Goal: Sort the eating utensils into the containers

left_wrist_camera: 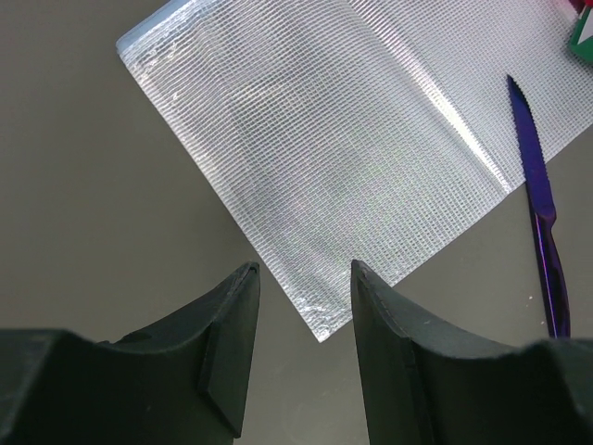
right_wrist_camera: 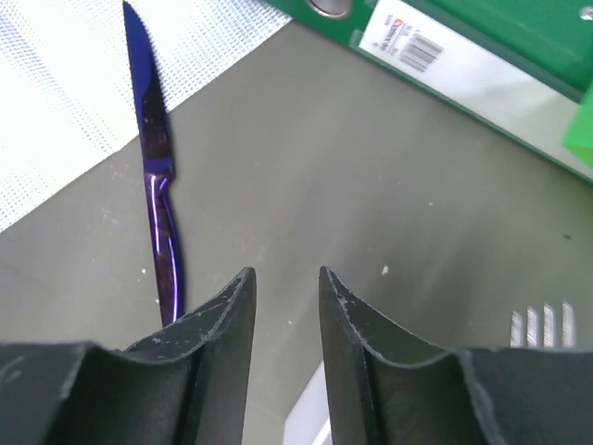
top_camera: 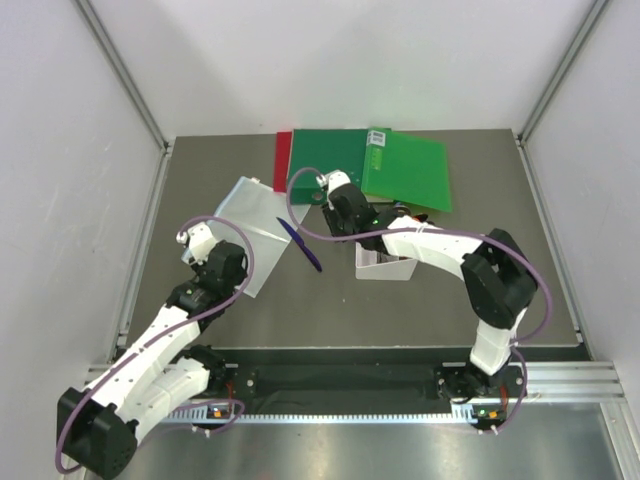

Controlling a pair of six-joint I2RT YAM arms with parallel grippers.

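Note:
A dark purple knife lies on the table, its blade tip over the edge of a translucent sheet. It shows left of my right gripper in the right wrist view, apart from the fingers. That gripper is part open, with nothing between its fingertips. The white container is largely covered by the right arm; fork tines show at the lower right of the right wrist view. My left gripper stands open and empty over the sheet's near corner, and the knife is off to its right.
Green binders and a red folder fill the back of the table. The translucent sheet lies left of the knife. Bare table extends along the front.

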